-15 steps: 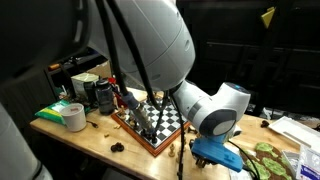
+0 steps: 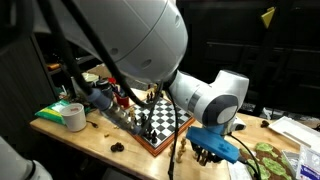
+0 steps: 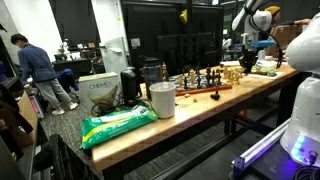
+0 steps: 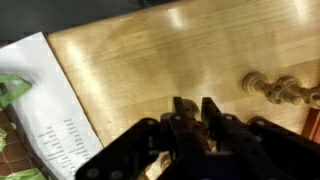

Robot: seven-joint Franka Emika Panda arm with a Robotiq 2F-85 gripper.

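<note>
In the wrist view, my gripper is low in the frame, with its dark fingers shut on a brown wooden chess piece (image 4: 181,104). Only part of that piece shows; the fingers cover the rest. Another wooden chess piece (image 4: 280,89) lies on the table to the right, apart from the fingers. From the exterior, the arm reaches down to the tabletop right of the chessboard (image 2: 178,122), its gripper mostly dark and hard to make out.
A printed paper sheet (image 4: 45,100) lies at the left in the wrist view. Farther off are a white mug (image 2: 73,117) and a green bag (image 3: 118,124). Bare wood (image 4: 130,60) surrounds the gripper's upper side.
The arm's links have shifted in exterior view 1, and the white wrist housing sits slightly higher than before. The chessboard and mug stay in place.
</note>
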